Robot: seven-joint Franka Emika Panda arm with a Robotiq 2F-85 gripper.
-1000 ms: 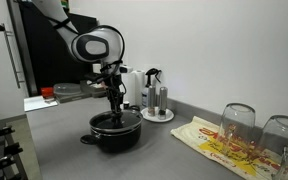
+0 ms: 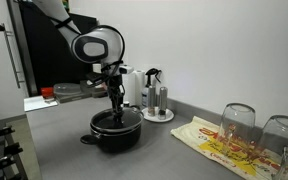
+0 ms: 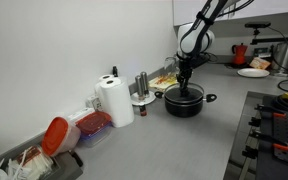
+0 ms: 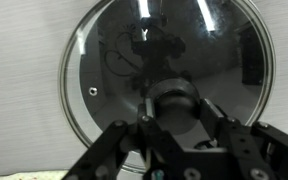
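A black pot (image 2: 116, 138) with two side handles stands on the grey table, and its glass lid (image 2: 117, 120) lies over its top. My gripper (image 2: 117, 108) points straight down at the lid's middle. In the wrist view the round black knob (image 4: 174, 103) sits between the fingertips, and my gripper is shut on it. The lid's glass (image 4: 124, 70) and metal rim fill most of that view. From the other side, the lid (image 3: 184, 93) appears level on the pot (image 3: 185, 106); I cannot tell whether any gap lies between them.
Shakers and bottles (image 2: 162, 100) stand on a white plate behind the pot, near a paper towel roll (image 3: 116, 100). A patterned cloth (image 2: 219, 145) and upturned glasses (image 2: 237, 125) lie to the right. Bare table (image 3: 174, 148) spreads in front of the pot.
The arm has shifted very slightly over the last second, its gripper staying at the lid's knob. Pot and lid look unmoved.
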